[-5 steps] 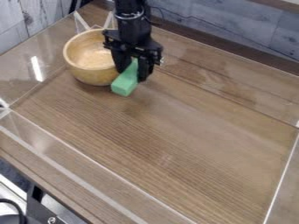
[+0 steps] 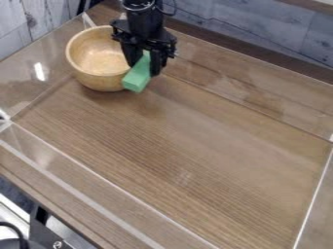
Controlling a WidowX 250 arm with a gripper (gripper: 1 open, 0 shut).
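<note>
My black gripper (image 2: 143,51) hangs at the top centre of the view, shut on a green object (image 2: 136,76) that points down and a little left. The green object is over the right side of a round tan bowl (image 2: 92,56) at the upper left. The bowl's inside is partly hidden behind the gripper and the object.
The wooden table (image 2: 182,156) is bare to the right of and in front of the bowl. Its left edge, with dark cables beside it, shows at the lower left, and a grey wall stands at the top left.
My gripper has moved back slightly with the green object, which has stayed at the bowl's lower right as the bowl has shifted back too.
</note>
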